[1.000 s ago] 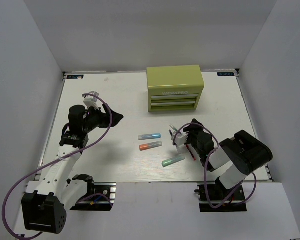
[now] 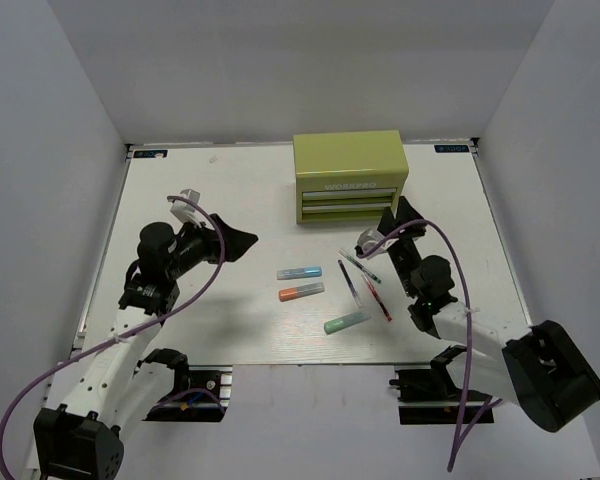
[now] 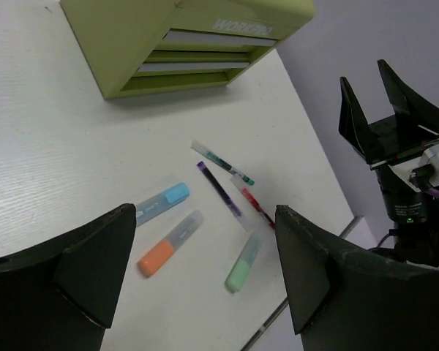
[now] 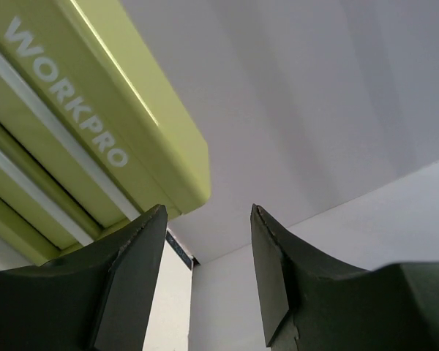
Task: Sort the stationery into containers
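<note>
Blue marker point(image 2: 299, 273), orange marker point(image 2: 300, 291), green marker point(image 2: 346, 322) and thinner pens, a green-tipped one point(image 3: 222, 161), a purple one point(image 3: 219, 186) and a red one point(image 3: 253, 201), lie loose on the white table. My left gripper point(image 2: 242, 240) is open over the table left of them, nothing between its fingers. My right gripper point(image 2: 400, 215) is raised beside the cabinet's right front, fingers apart and empty; the right wrist view shows the WORKPRO lettering close by.
A green WORKPRO cabinet point(image 2: 349, 155) with two drawer slots stands at the back centre. The table point(image 2: 205, 180) is clear at the left and back left. Walls border both sides.
My right gripper has risen and moved toward the back, up beside the cabinet. My left gripper has shifted slightly right. The stationery looks unmoved.
</note>
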